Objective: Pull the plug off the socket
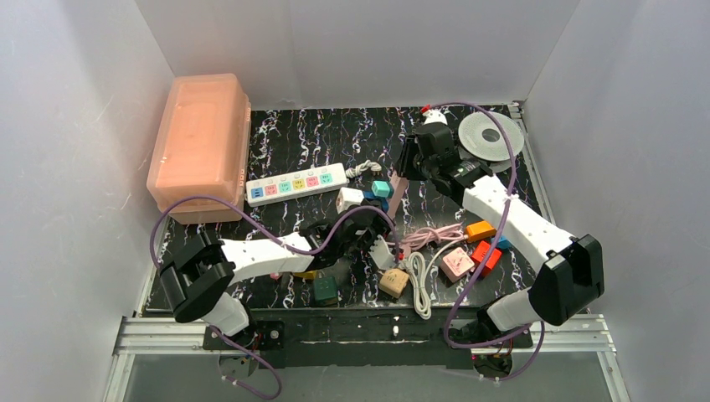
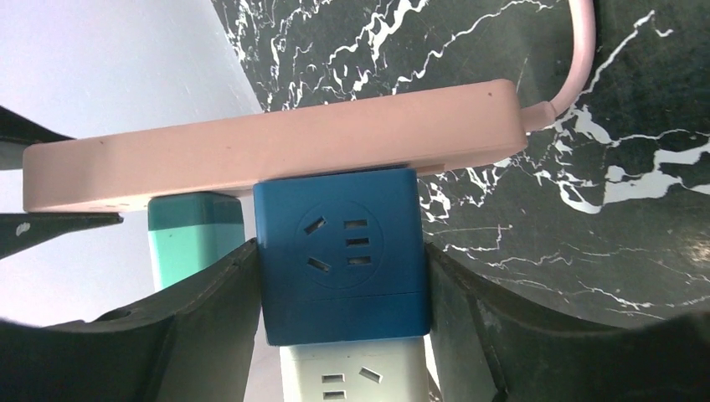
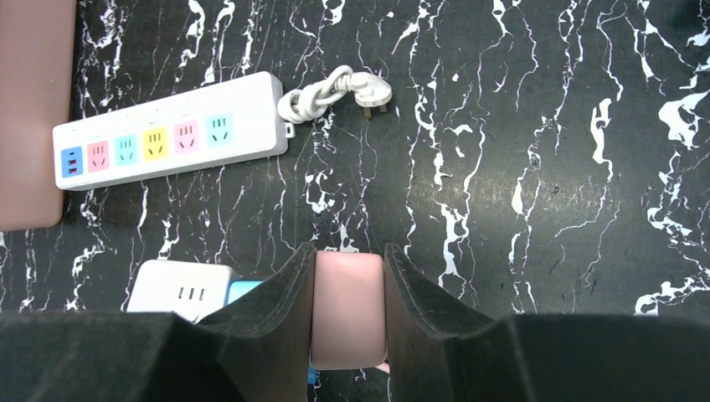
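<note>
A long pink power strip (image 2: 276,138) with a pink cable hangs between my arms. My right gripper has its fingers around its end, seen above in the top view (image 1: 406,159). My left gripper is shut on a dark blue socket cube (image 2: 339,251), which sits against the pink strip's side. Next to it on the strip is a teal piece (image 2: 192,234), and a white socket block (image 2: 352,373) shows below the blue one. Whether the blue cube is still seated in the strip cannot be seen.
A white power strip (image 1: 293,182) with coiled cord lies behind, beside a salmon box (image 1: 197,134). Coiled cables, coloured blocks (image 1: 393,281) and a round white disc (image 1: 486,138) crowd the front and right. The back middle of the marble board is clear.
</note>
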